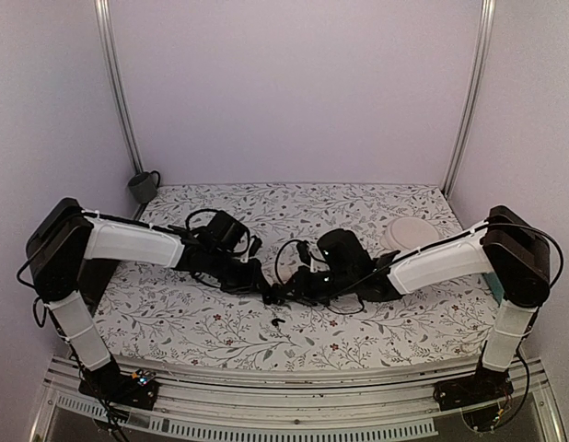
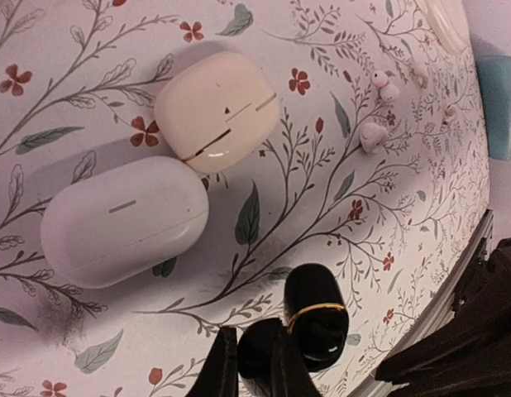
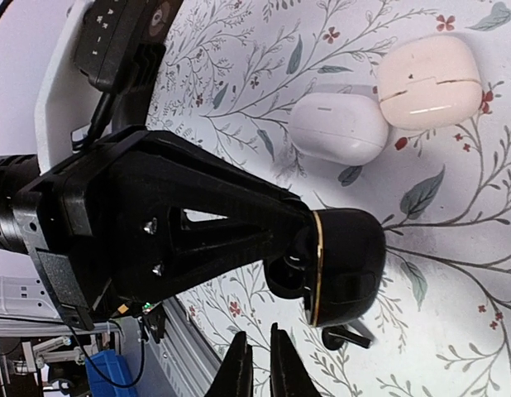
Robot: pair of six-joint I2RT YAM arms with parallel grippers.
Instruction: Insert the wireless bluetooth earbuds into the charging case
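The black charging case with a gold seam is held up at the table's middle by my left gripper (image 1: 264,291), shut on it; its fingertips overlap the case (image 2: 313,291) in the left wrist view. My right gripper is shut just below the case in the right wrist view; what is between its fingertips is unclear. A small black earbud (image 3: 334,337) lies on the floral table beneath, also visible as a dark speck (image 1: 276,321) in the top view. Whether an earbud is seated in the case is unclear.
A white case (image 2: 123,219) and a cream case (image 2: 217,110) lie on the table near several small white pieces (image 2: 373,134). A grey mug (image 1: 144,189) is at the back left, a pale round object (image 1: 412,231) at the right. The front table area is mostly clear.
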